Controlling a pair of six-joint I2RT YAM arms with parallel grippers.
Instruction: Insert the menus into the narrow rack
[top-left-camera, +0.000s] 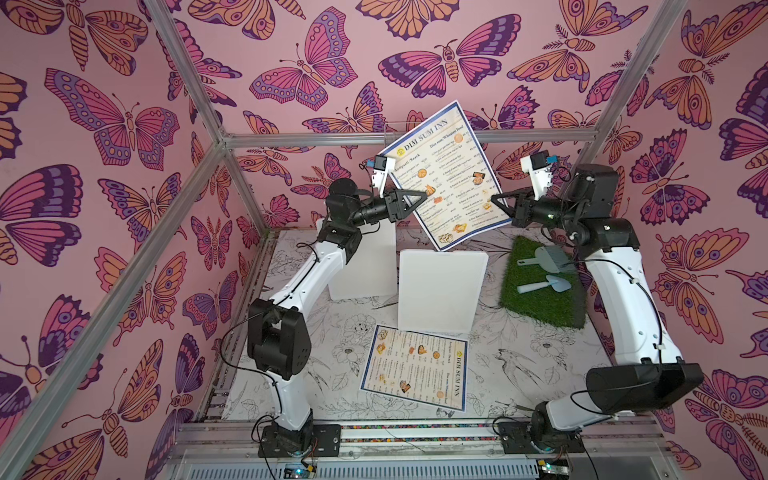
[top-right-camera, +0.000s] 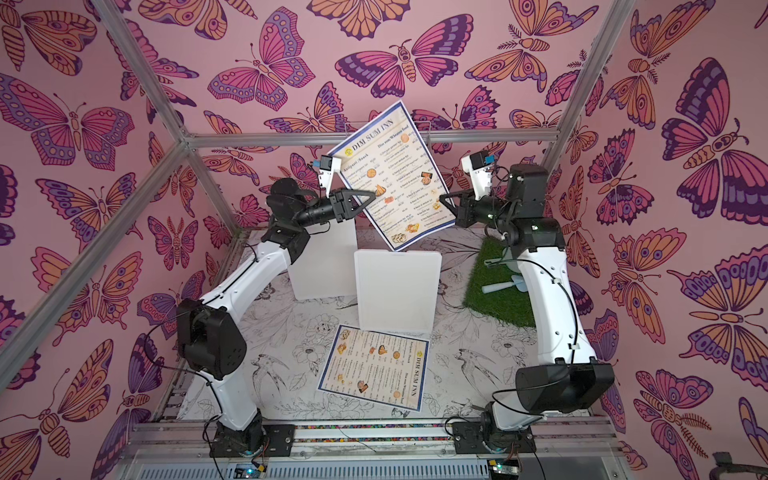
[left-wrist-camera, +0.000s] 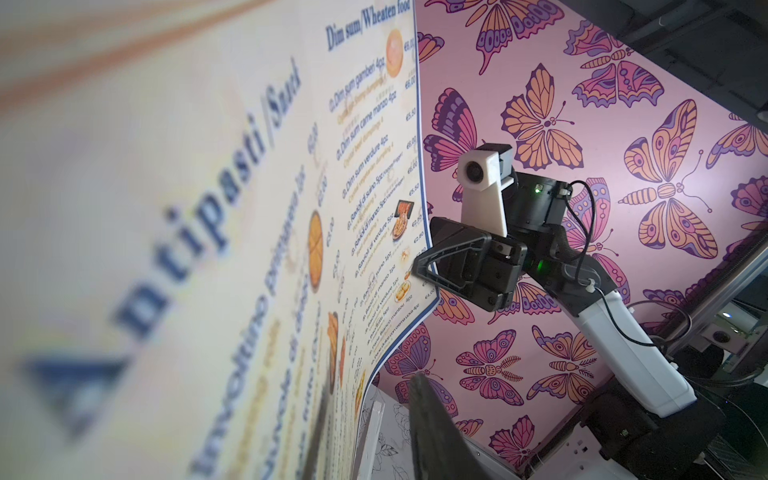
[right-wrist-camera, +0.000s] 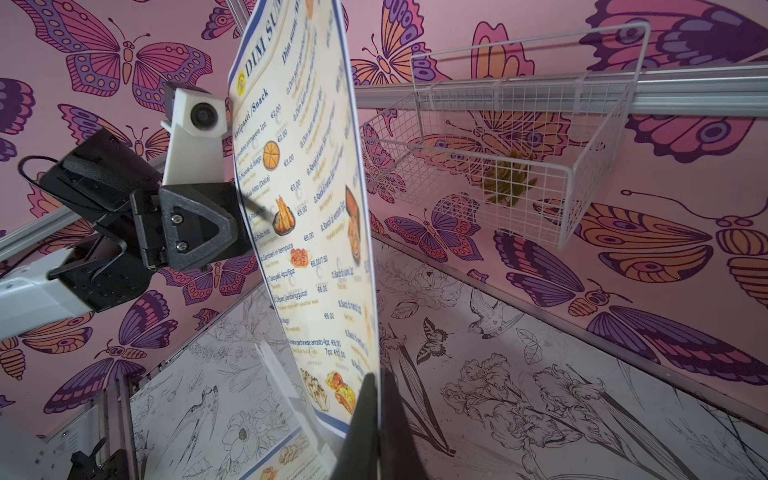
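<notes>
A blue-bordered menu (top-left-camera: 448, 180) is held up, tilted, above the white upright holder (top-left-camera: 442, 290), which may be the narrow rack. My right gripper (top-left-camera: 500, 205) is shut on the menu's right edge; in the right wrist view its fingers (right-wrist-camera: 357, 436) meet at that edge. By the left edge, my left gripper (top-left-camera: 419, 201) stands part open, its fingers (left-wrist-camera: 436, 424) apart beside the menu's printed face. Whether the sheet passes between them is unclear. A second menu (top-left-camera: 416, 366) lies flat on the table in front of the holder.
Another white panel (top-left-camera: 364, 264) stands behind the left arm. To the right, a grass mat (top-left-camera: 544, 308) carries two trowel-like tools (top-left-camera: 552, 259). At the back a white wire basket (right-wrist-camera: 496, 160) hangs by the wall. Table room is free on both sides of the flat menu.
</notes>
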